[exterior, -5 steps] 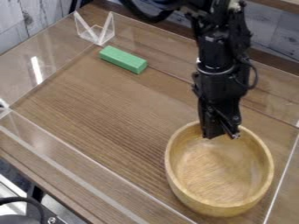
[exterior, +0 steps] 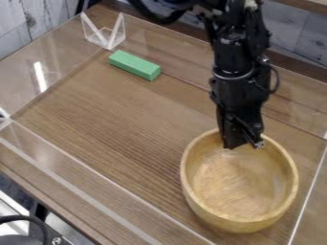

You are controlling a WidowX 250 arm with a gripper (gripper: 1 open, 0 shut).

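My black gripper (exterior: 232, 137) hangs down from the top of the camera view, its tip at the back rim of a large beige oval bowl (exterior: 239, 188). The bowl is empty and sits at the lower right of the wooden table. The fingertips are small and dark, so whether they are open or shut, or hold the rim, I cannot tell.
A green block (exterior: 134, 64) lies at the upper left, beside a clear V-shaped holder (exterior: 105, 33) near the back edge. The left and middle of the table (exterior: 102, 134) are bare. Dark cables show at the bottom left corner.
The gripper and arm have shifted very slightly to the left. The bowl has shifted very slightly toward the back; the other objects look unmoved.
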